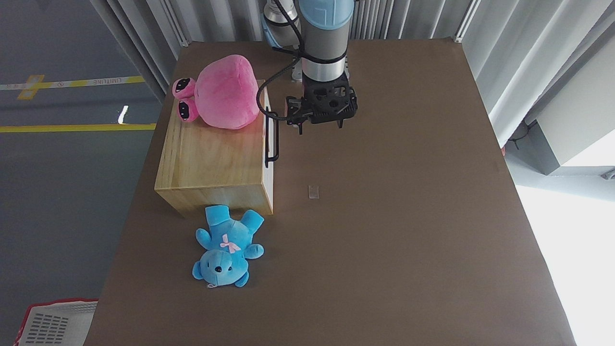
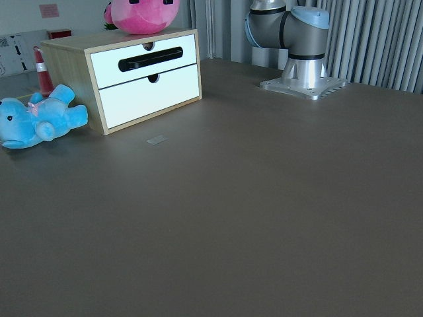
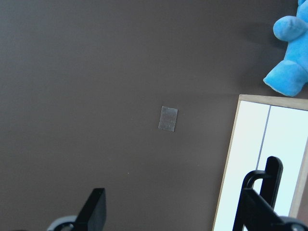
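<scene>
A wooden two-drawer cabinet (image 1: 207, 161) with white fronts (image 2: 145, 100) and a black handle (image 1: 275, 141) stands at the left of the table, both drawers shut. A pink plush toy (image 1: 227, 92) rests on its top. A blue teddy bear (image 1: 227, 256) lies on the table beside the cabinet. My gripper (image 1: 320, 127) is beside the pink toy, near the handle's end, over open table; in the wrist view its fingers are wide apart, open, with nothing between them.
The brown table (image 1: 415, 207) is clear to the right and front, apart from a small flat square (image 3: 168, 119). A basket (image 1: 56, 323) sits off the table at the lower left.
</scene>
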